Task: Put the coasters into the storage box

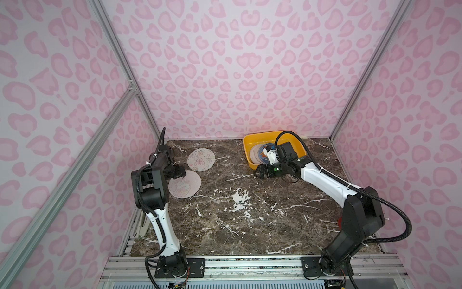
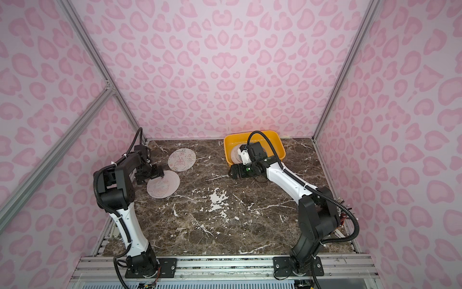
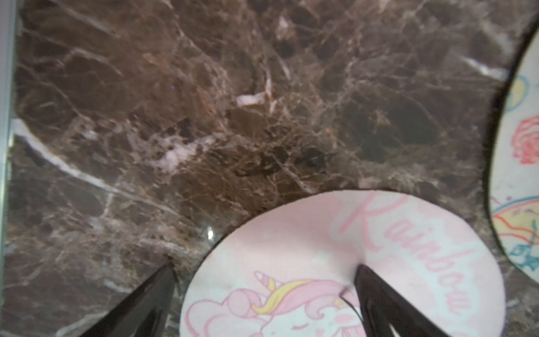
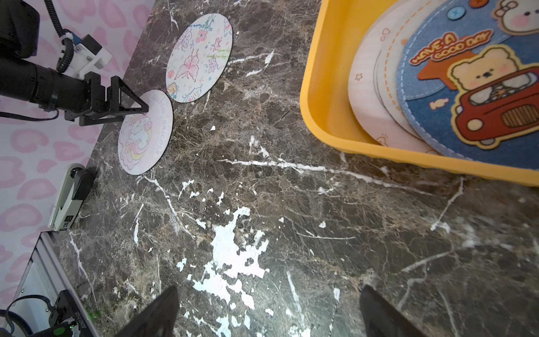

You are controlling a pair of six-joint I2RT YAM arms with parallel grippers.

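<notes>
A pink unicorn coaster lies flat on the table at the left. My left gripper stands open at its edge, one finger over the coaster and the other over bare table beside it. Just behind lies a white coaster with coloured drawings [image 4: 200, 58]. The yellow storage box [image 4: 331, 132] is at the back right, with a blue bear coaster [image 4: 426, 95] and pale coasters [image 4: 367, 84] overlapping in it. My right gripper is open and empty, above the table in front of the box.
A stapler [image 4: 70, 196] sits by the left wall. The dark marble table [image 1: 231, 226] is clear across its middle and front, with bright white patches in it. The right arm partly covers the box in the top views.
</notes>
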